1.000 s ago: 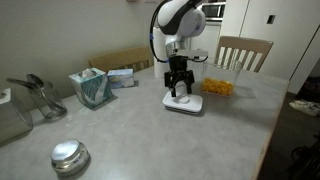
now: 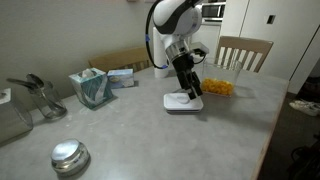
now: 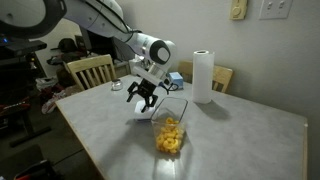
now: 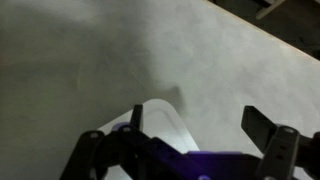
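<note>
My gripper is open, its two fingers wide apart with nothing between them in the wrist view. In exterior view 1 it hangs tilted just above and right of a shallow white tray (image 2: 172, 108). A small white item (image 2: 183, 96) seems to lie on that tray; its shape is hard to make out. The tray's rounded white corner (image 4: 160, 112) shows between and below the fingers in the wrist view. From exterior view 2 the gripper (image 3: 140, 100) is over the tray area, and a white patch (image 3: 141, 110) shows beneath it.
A clear container of orange pieces (image 3: 168, 138) stands close to the gripper. A paper towel roll (image 3: 203, 78), a green-white carton (image 2: 92, 88), a blue-white box (image 2: 121, 78) and a metal bowl (image 2: 70, 157) are on the table. The table's near middle (image 2: 130, 140) is clear.
About a second ago the gripper pointed down at the white item over the tray. Compared with about a second ago, the gripper has turned and shifted slightly right.
</note>
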